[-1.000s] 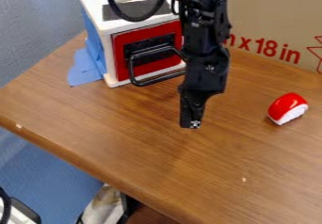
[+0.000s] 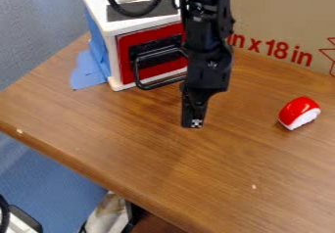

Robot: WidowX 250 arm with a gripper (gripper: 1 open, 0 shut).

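My black gripper (image 2: 195, 117) points down over the wooden table (image 2: 144, 159), in front of a white toy appliance (image 2: 113, 4) with a red front (image 2: 135, 43) and a black handle. Whether its fingers are open or shut is unclear. A red and white cylindrical object (image 2: 300, 113) lies on its side to the right of the gripper, apart from it.
A cardboard box (image 2: 293, 22) with red print stands at the back right. A blue piece (image 2: 86, 72) lies left of the appliance. The table's front and middle are clear; its left edge drops toward a blue surface below.
Over the last second my gripper has shifted slightly left and up in the view. The appliance and red object look unmoved.
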